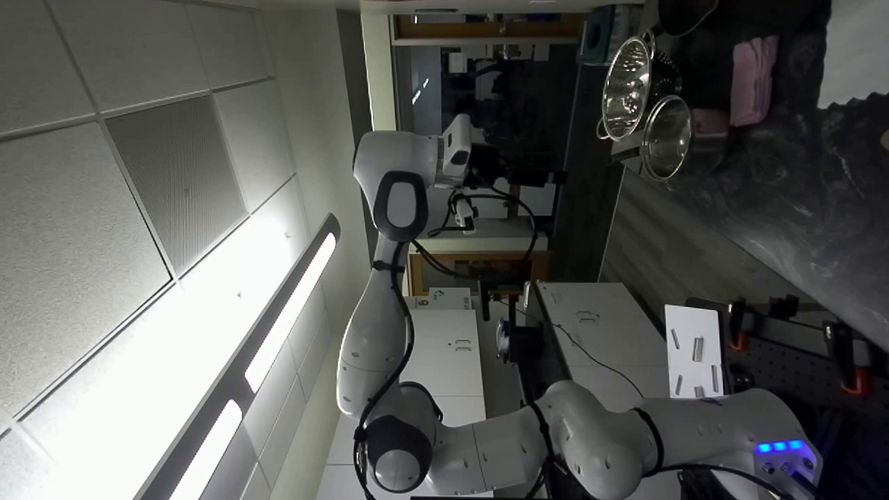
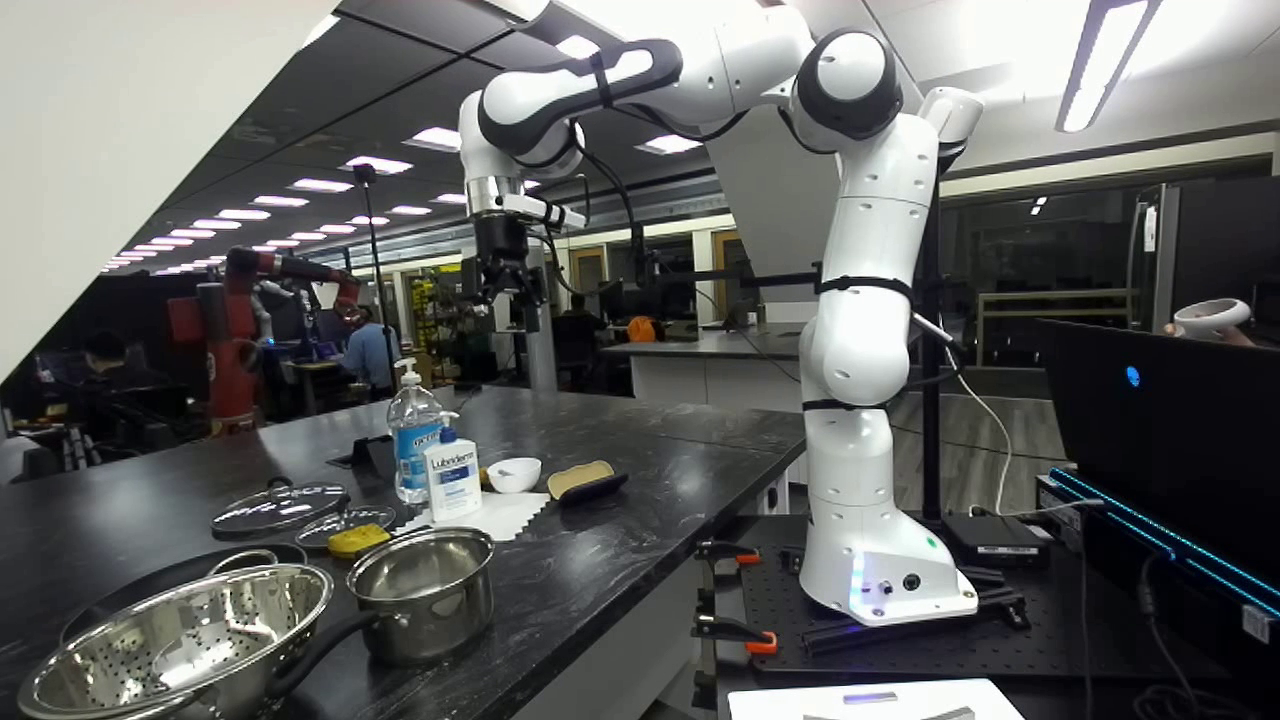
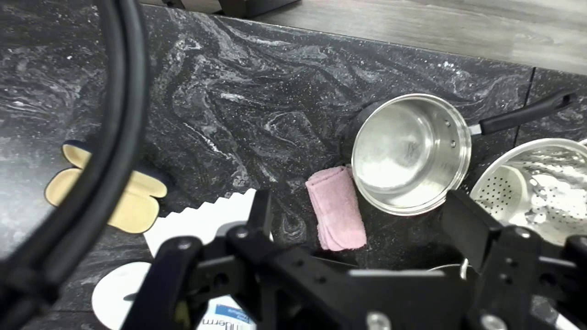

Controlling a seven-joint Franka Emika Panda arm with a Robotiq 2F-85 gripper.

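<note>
My gripper is open and empty, its dark fingers spread wide in the wrist view. It hangs high above the black counter, pointing down, as exterior view 2 shows the gripper [image 2: 509,298] well clear of everything. Below it lies a folded pink towel [image 3: 336,211], beside a steel saucepan [image 3: 410,154] with a black handle. A steel colander [image 3: 542,184] stands to the right of the pan, partly cut off. To the left are a white scalloped mat [image 3: 203,220], a white bowl [image 3: 118,294] and a tan-and-dark object [image 3: 135,206].
In exterior view 2, a clear pump bottle [image 2: 415,438] and a white lotion bottle [image 2: 453,478] rise from the counter. Glass lids [image 2: 282,506] and a yellow sponge [image 2: 357,540] lie near the cookware. The counter stretch nearer the robot base [image 2: 882,576] is bare.
</note>
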